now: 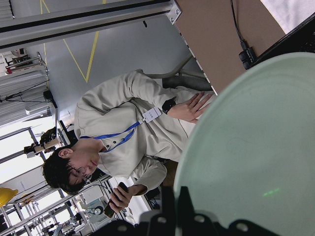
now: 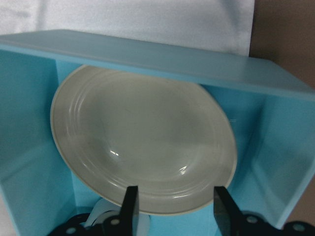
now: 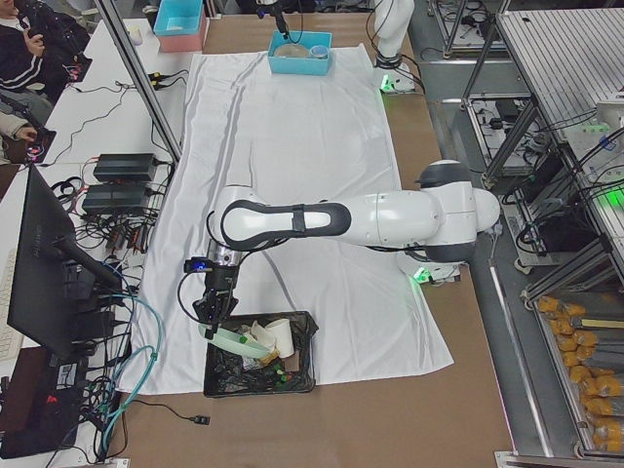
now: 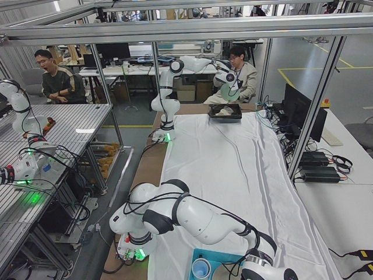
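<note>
A pale green plate (image 1: 251, 147) is held edge-on by my left gripper (image 3: 210, 327), its fingers closed on the rim, above a black crate (image 3: 258, 385) with white and green items in it. In the right wrist view my right gripper is open over a blue bin (image 2: 34, 137), which holds a greyish shallow plate (image 2: 140, 132) and a partly hidden light blue round item (image 4: 201, 268).
A white cloth (image 3: 283, 136) covers the middle of the table and is clear between the bins. A monitor (image 3: 49, 263) and cables line one side. A seated person (image 1: 128, 128) is beyond the crate's end.
</note>
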